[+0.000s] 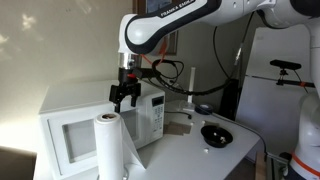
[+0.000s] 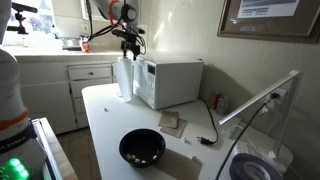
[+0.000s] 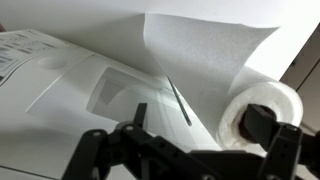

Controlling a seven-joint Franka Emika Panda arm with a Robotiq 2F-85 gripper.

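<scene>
A white paper towel roll stands upright on the counter in front of the microwave. From it a loose sheet spreads out toward the microwave, as the wrist view shows. My gripper is above and slightly to the right of the roll's top, close to the microwave's front. In the wrist view the gripper is open, with no paper held between its fingers. Its right finger overlaps the hollow core of the roll in that view. The roll's lower part is hidden there.
A black bowl holding small white pieces rests on the open counter. Brown flat pieces and a dark cable lie beside the microwave. Free counter stretches between roll and bowl. The microwave stands close behind the gripper.
</scene>
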